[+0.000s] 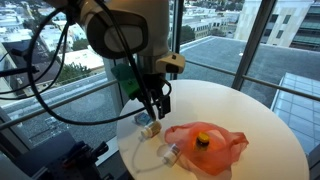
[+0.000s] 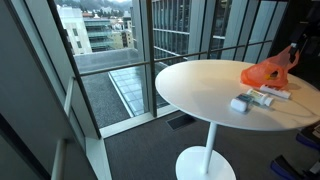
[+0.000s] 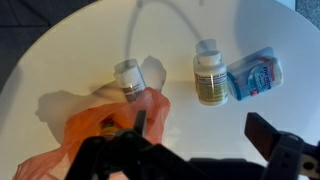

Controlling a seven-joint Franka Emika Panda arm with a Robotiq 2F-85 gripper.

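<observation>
On the round white table lies a translucent orange-red bag with a yellow and dark item in it. Beside the bag rests a white bottle, its label showing in the wrist view. Farther off are a larger white bottle with a yellowish label and a blue-and-clear container close against it. My gripper hangs above the table over the bottles' side. In the wrist view its dark fingers stand wide apart, so the gripper is open and holds nothing.
Bare tabletop stretches away on the far side of the bottles. The table has a rounded edge, with tall windows behind it. A dark piece of equipment stands off the table at the lower left.
</observation>
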